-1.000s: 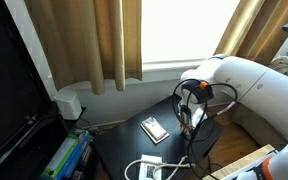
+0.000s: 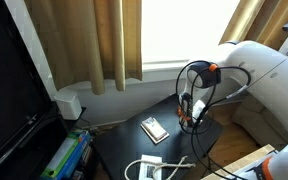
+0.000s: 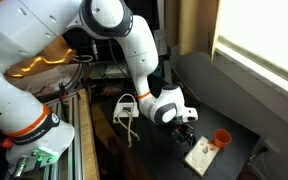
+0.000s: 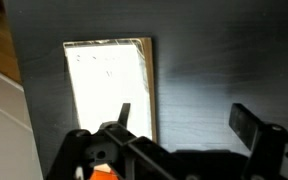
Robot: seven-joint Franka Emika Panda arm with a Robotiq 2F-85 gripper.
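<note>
A white rectangular book or pad (image 2: 155, 130) lies flat on the black table; in the wrist view the pad (image 4: 109, 90) fills the left half, its tan edge facing right. My gripper is open, its fingers spread wide and nothing between them. Its left finger overlaps the pad's lower right edge in the wrist view, while the right one is over bare black tabletop. In exterior view 2 the gripper (image 3: 185, 141) hangs between the arm's wrist and the pad (image 3: 201, 155). An orange cup (image 3: 221, 138) stands behind the pad.
A white power strip (image 2: 150, 167) with its cable lies on the table; the strip (image 3: 125, 107) is far from the pad in exterior view 2. A window wall runs along one table side. Bare black tabletop (image 4: 214, 60) extends to the pad's right.
The upper part of the arm has risen over the last second, most visibly its wrist joint. The pad and the power strip have stayed where they were.
</note>
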